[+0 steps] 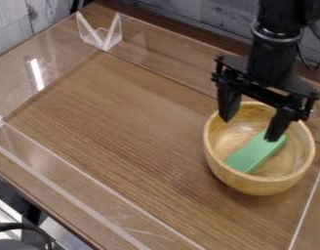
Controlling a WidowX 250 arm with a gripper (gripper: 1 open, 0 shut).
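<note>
My black gripper [261, 109] hangs over a yellow bowl [220, 156] on the right of the wooden table, its fingers apart and open, with nothing seen between them. A green rectangular block [258, 149] lies inside the bowl, below the gripper.
A clear wire-like basket or holder [100, 31] stands at the back left. The wooden table [98, 137] is bare across the left and middle. A dark object [13, 237] shows at the bottom left corner.
</note>
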